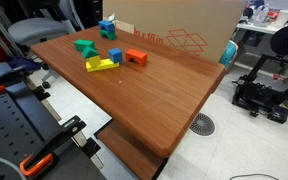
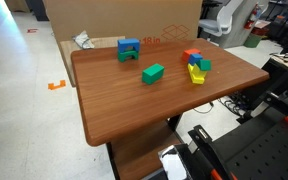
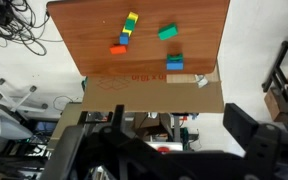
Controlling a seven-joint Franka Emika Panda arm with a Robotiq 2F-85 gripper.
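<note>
Colored blocks lie on a brown table (image 1: 169,100). In exterior view 2, a green block (image 2: 153,74) rests alone near the middle. Behind it, a blue block (image 2: 129,44) sits on a green arched piece (image 2: 126,55). To the right, a yellow block (image 2: 197,77), a small blue block (image 2: 194,60), another green block (image 2: 206,65) and a red block (image 2: 191,52) are grouped closely. From high above, my gripper faces the table, its dark fingers spread apart with no object visible between them. The gripper cannot be made out in either exterior view.
A cardboard panel (image 1: 189,22) stands along one table edge. Crumpled white paper (image 2: 82,41) shows beside that panel. Much of the tabletop is bare. A dark work surface (image 1: 24,130) lies across a gap from the table.
</note>
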